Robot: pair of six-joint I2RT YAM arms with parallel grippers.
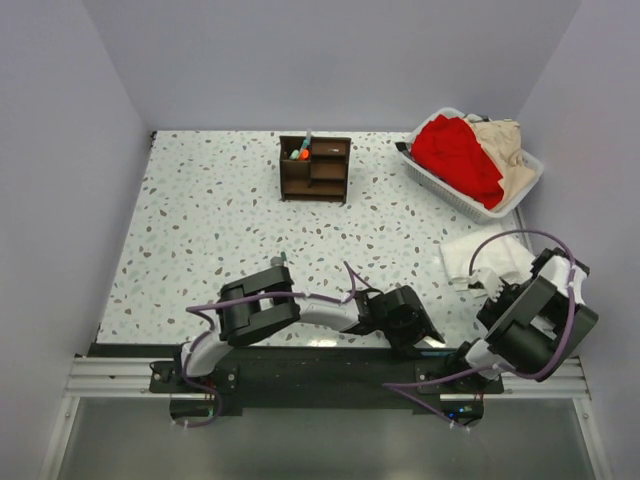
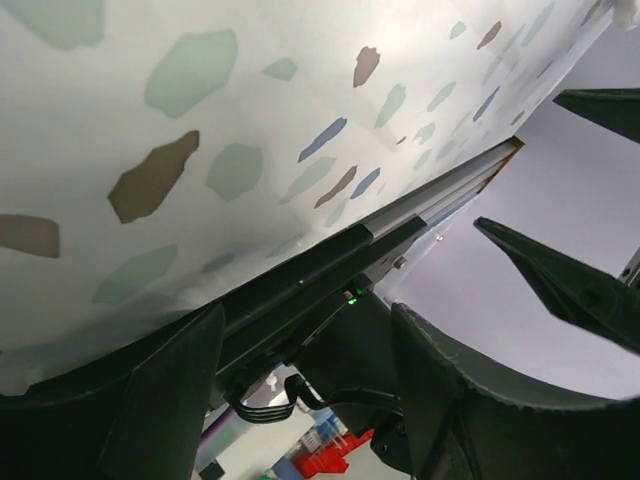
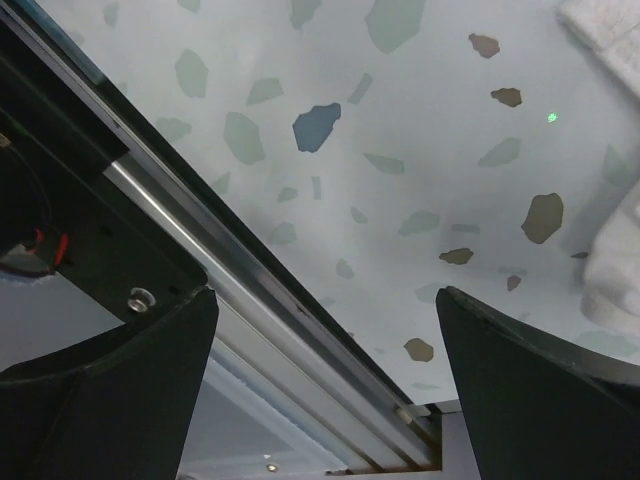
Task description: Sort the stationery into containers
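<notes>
A dark brown organizer stands at the back of the table. Its left compartment holds several small items, one of them orange. A small slim item shows just behind the left arm, its lower part hidden. Low over the front edge, my left gripper has a gap between its fingers and nothing in it. My right gripper is wide open and empty above bare table near the front right. Two dark pointed fingers at the right of the left wrist view look like the right gripper's.
A folded white cloth lies at the right, partly under the right arm. Behind it stands a white basket with a red cloth and a beige cloth. The table's left half is otherwise clear.
</notes>
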